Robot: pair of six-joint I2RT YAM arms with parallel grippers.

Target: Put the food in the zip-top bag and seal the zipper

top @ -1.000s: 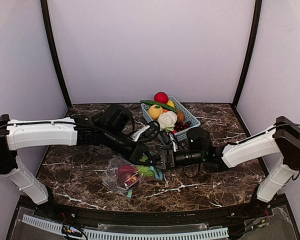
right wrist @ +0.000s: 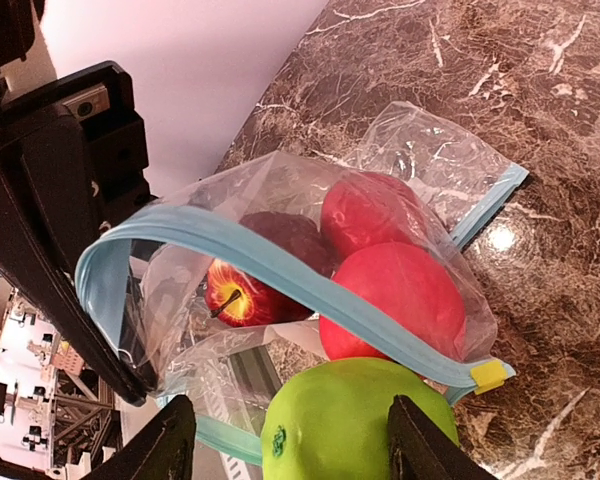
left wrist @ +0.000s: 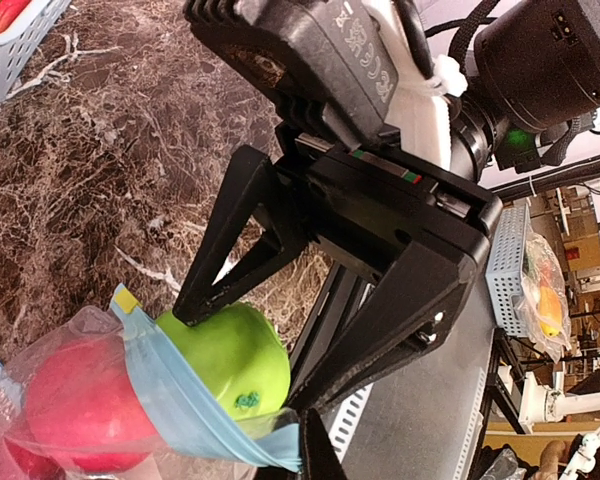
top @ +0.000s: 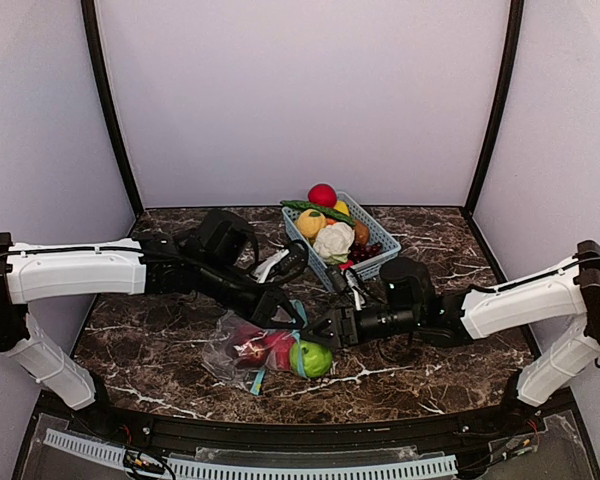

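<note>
The zip bag (top: 237, 350) lies on the marble table with red fruit (right wrist: 390, 295) and a dark red apple (right wrist: 265, 270) inside. At its mouth a green fruit (top: 311, 358) is held by my right gripper, shut on it beside the blue zipper strip (right wrist: 300, 285). My left gripper is at the zipper's edge, shut; in the right wrist view its black finger stands by the raised end of the strip. Whether film sits between its fingertips is hard to tell.
A blue basket (top: 372, 265) of produce, with cauliflower, cucumber and other items, stands behind the grippers. Bare table (top: 440, 380) lies at the front right and left.
The green fruit shows lower and more toward the front now, with my right gripper on it. Both arms have shifted slightly, the left one a little down and leftward.
</note>
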